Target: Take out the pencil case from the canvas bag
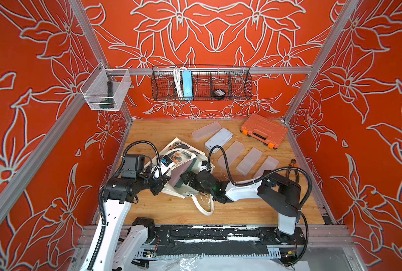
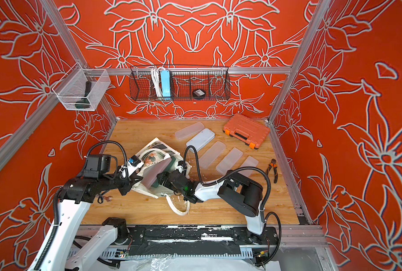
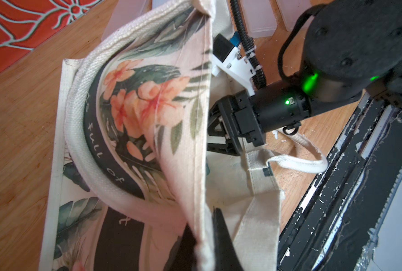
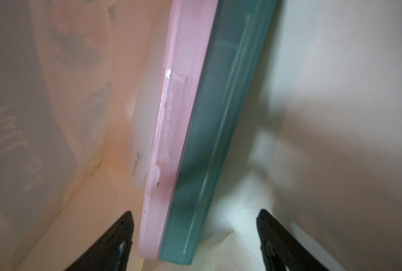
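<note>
The cream floral canvas bag (image 3: 160,103) lies on its side on the table, its mouth held up. My left gripper is shut on the bag's edge at its lower part in the left wrist view. My right gripper reaches inside the bag, open, its fingers either side of the pencil case (image 4: 201,131), a long pink and teal box with nothing pressed against it from the fingertips. A whitish item (image 4: 144,113) lies behind the case.
Several translucent cases (image 1: 248,160), a light blue box (image 1: 217,140) and an orange toolbox (image 1: 263,131) lie at the back and right, with pliers (image 2: 273,169). A wire basket hangs on the back wall. The table's left rear is clear.
</note>
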